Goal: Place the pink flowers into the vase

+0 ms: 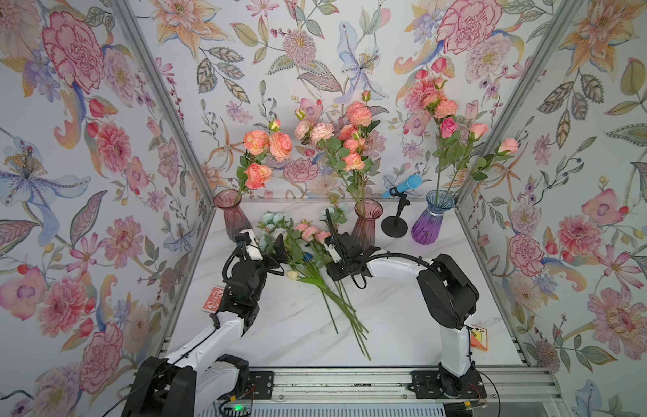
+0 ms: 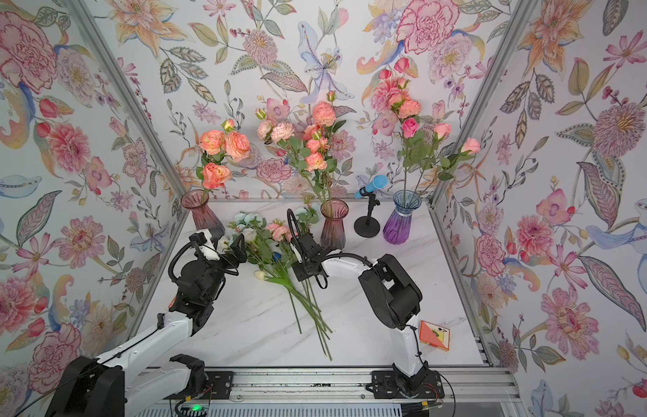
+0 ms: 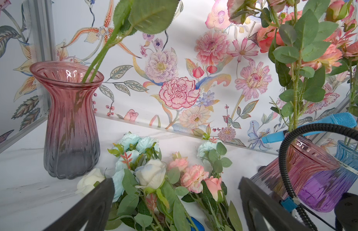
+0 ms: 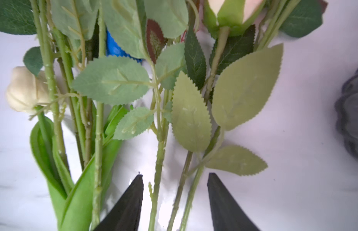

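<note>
Pink flowers (image 1: 310, 231) lie among other cut flowers on the table, and their blooms (image 3: 194, 177) show beyond my left gripper's fingers. My right gripper is over the stems with its fingers apart. Several green stems (image 4: 158, 165) run between its fingers; whether the pads touch them I cannot tell. My left gripper stands open at the left of the pile, holding nothing. Three vases stand at the back: a pink-grey one (image 1: 234, 219) on the left, another pink one (image 1: 365, 226) in the middle and a blue-purple one (image 1: 429, 226) on the right. Each holds flowers.
White roses (image 3: 151, 174) and pale blue blooms (image 3: 128, 141) crowd the pile. A blue microphone on a black stand (image 1: 394, 226) separates the middle and right vases. Cards lie at the left (image 1: 212, 299) and right (image 1: 479, 338). The front right of the table has a card on it.
</note>
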